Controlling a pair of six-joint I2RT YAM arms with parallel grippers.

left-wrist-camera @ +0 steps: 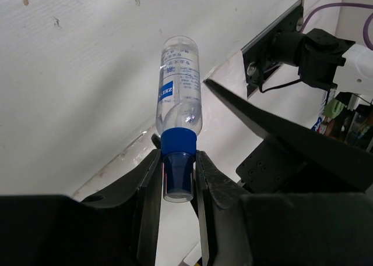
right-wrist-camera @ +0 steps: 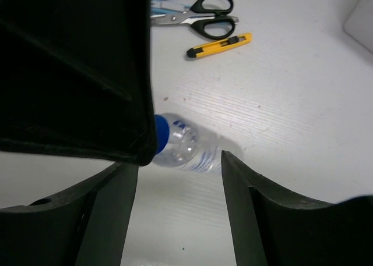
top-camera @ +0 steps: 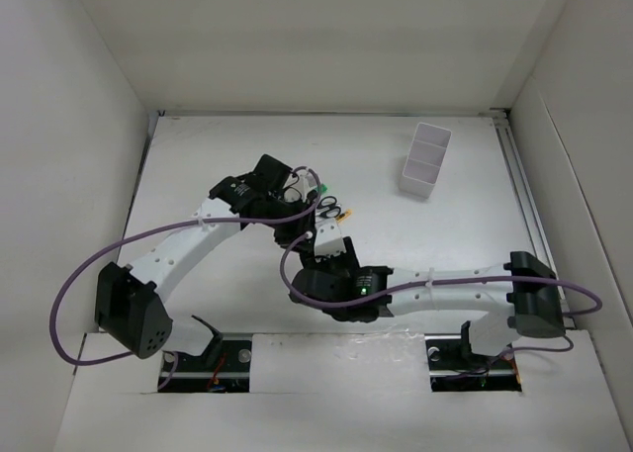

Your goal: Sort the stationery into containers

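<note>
My left gripper is shut on a clear plastic bottle [left-wrist-camera: 178, 80] with a blue cap, near the middle of the table. My right gripper is part open just beside the bottle [right-wrist-camera: 204, 152], its fingers on either side of it in the right wrist view; whether it touches is unclear. Black-handled scissors [right-wrist-camera: 213, 27] and a yellow utility knife [right-wrist-camera: 220, 45] lie on the table beyond. From above, both grippers crowd together and hide most of the bottle.
A white compartment container [top-camera: 425, 160] stands empty at the back right. A small green item [top-camera: 322, 188] lies behind the scissors. The white table [top-camera: 198, 145] is otherwise clear on the left and at the back.
</note>
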